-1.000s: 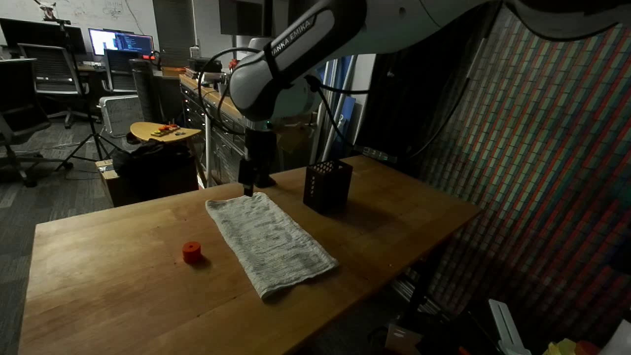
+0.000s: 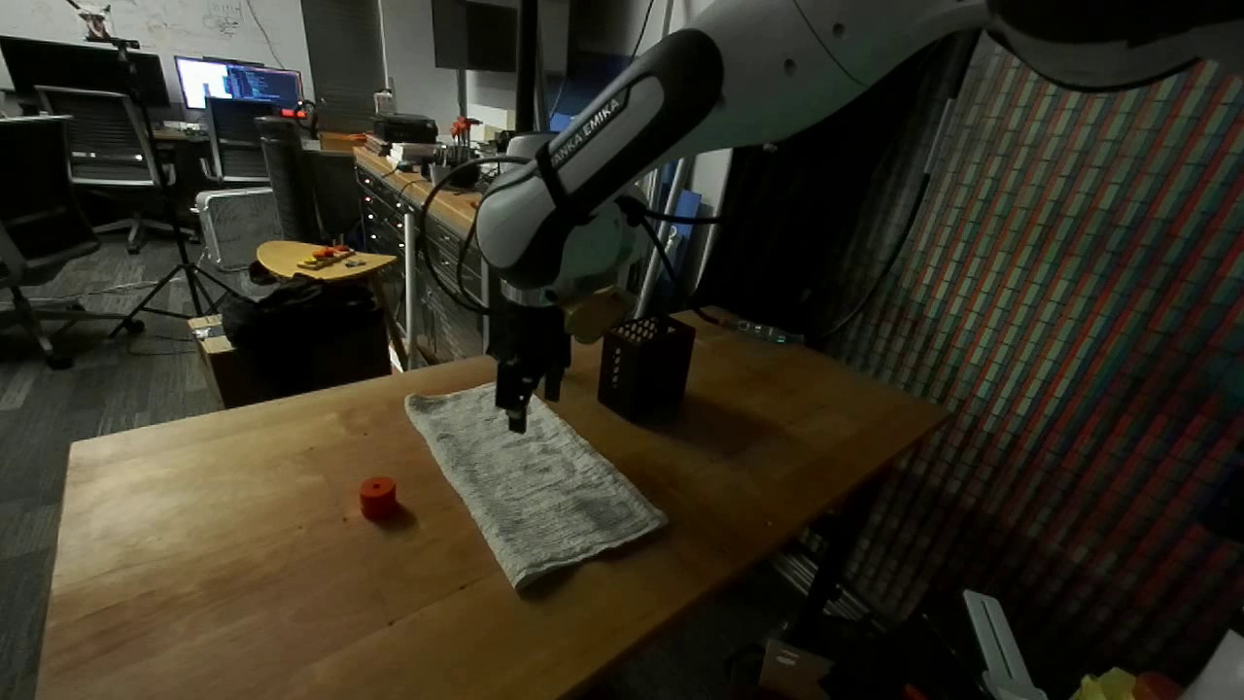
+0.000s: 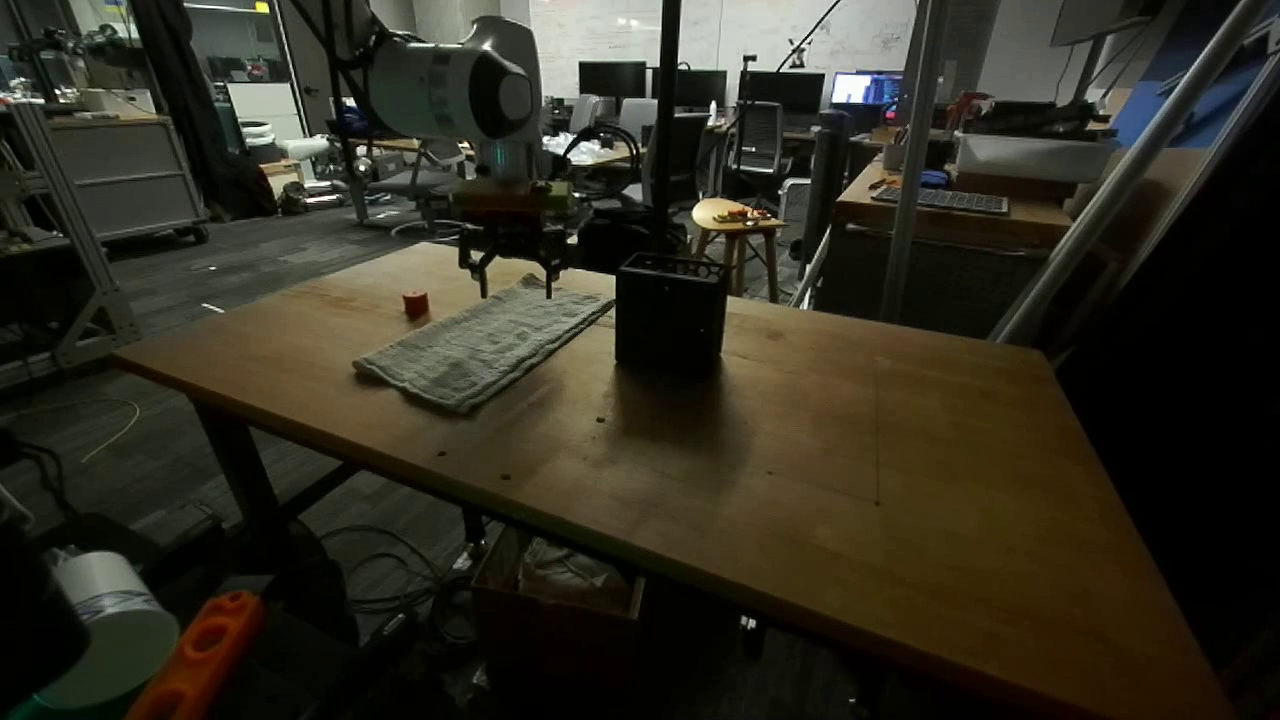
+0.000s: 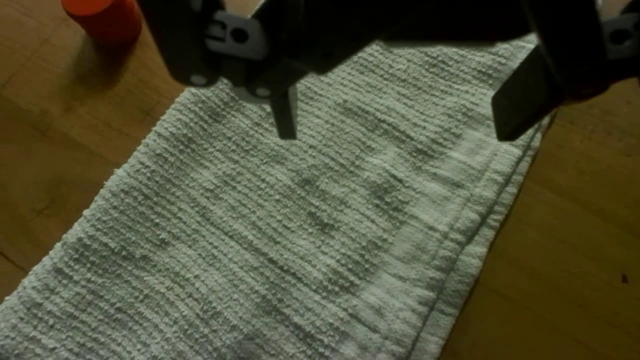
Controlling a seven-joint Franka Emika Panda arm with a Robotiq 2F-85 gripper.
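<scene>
A folded grey-white towel (image 2: 536, 484) lies flat on the wooden table, its ribbed weave filling most of the wrist view (image 4: 288, 228). Above its far part hangs my gripper (image 2: 534, 408), pointing down and open. In the second exterior view the gripper (image 3: 517, 288) shows two fingers spread apart with empty space between them. The wrist view has one dark fingertip (image 4: 284, 114) on the left and the other on the right, both over the towel and holding nothing. Beside the towel's long edge stands a small red cylinder (image 2: 378, 498), partly cut off in the wrist view (image 4: 108, 21).
A black perforated box (image 3: 669, 314) stands upright on the table, close to the towel on the side away from the red cylinder. Bare tabletop (image 3: 912, 444) stretches beyond the box. The table's near edge is clear in the first exterior view.
Over the last second my gripper has come from the towel's far end to above the towel, turning at the wrist. Towel, red cylinder and box have stayed put.
</scene>
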